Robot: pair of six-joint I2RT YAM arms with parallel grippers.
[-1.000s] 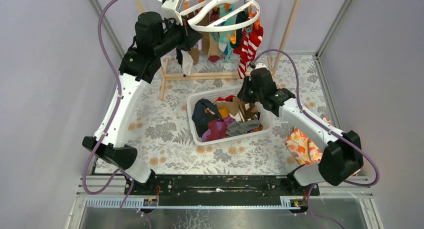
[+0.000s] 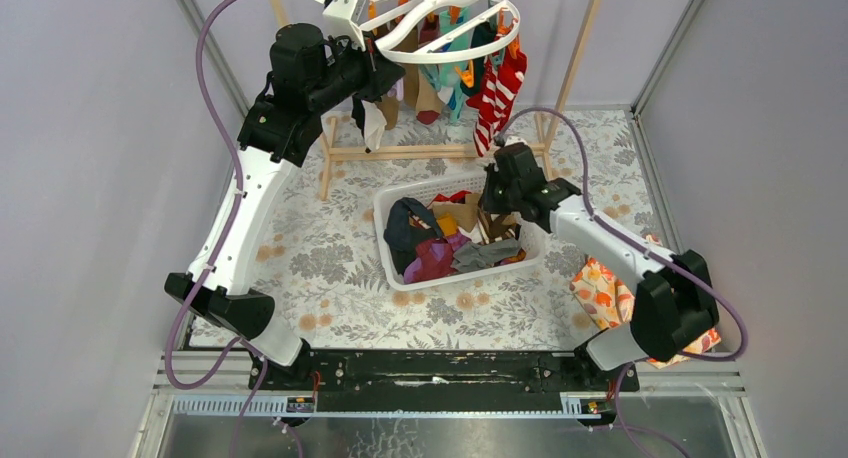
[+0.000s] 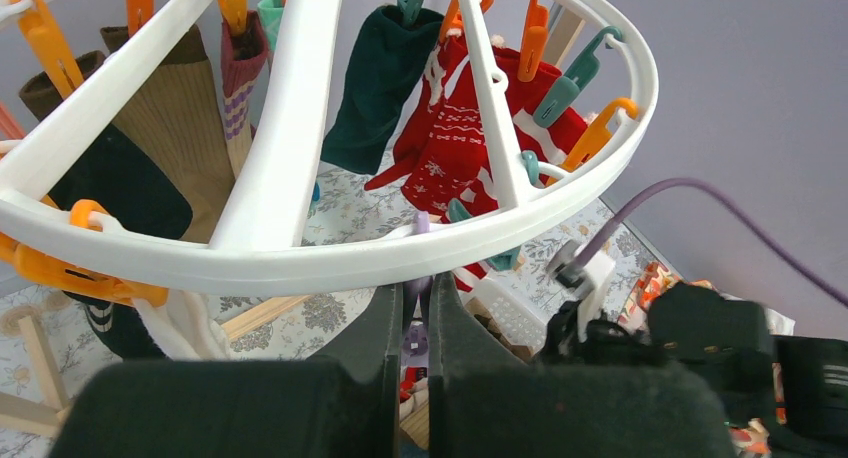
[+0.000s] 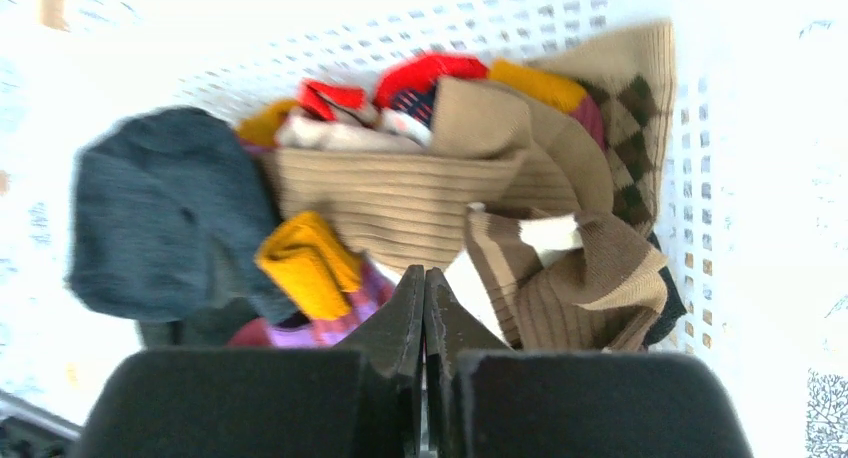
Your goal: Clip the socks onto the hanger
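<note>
The white round hanger [image 3: 240, 266] carries several socks on coloured clips. In the left wrist view my left gripper is at its near rim, shut on a lilac clip [image 3: 421, 225] that stands upright against the ring. No sock shows in this clip. Over the sock basket [image 4: 706, 178], my right gripper is shut, with nothing visible at its fingertips. The brown sock with white stripes [image 4: 560, 278] lies in the basket just ahead of those fingers, partly covered by them. A ribbed tan sock [image 4: 375, 203] and a yellow-and-purple one [image 4: 315, 270] lie beside it.
A wooden stand [image 2: 410, 152] crosses behind the basket. A red-and-white striped sock [image 2: 497, 96] hangs low from the hanger, close above my right arm. Orange patterned cloth [image 2: 602, 293] lies at right. Floor left of the basket is clear.
The right gripper has shifted a little over the basket; the brown striped sock still lies in it. Its fingers missed the sock as they closed, and there is nothing between them. The left gripper stays put; a teal clip behind it swings.
</note>
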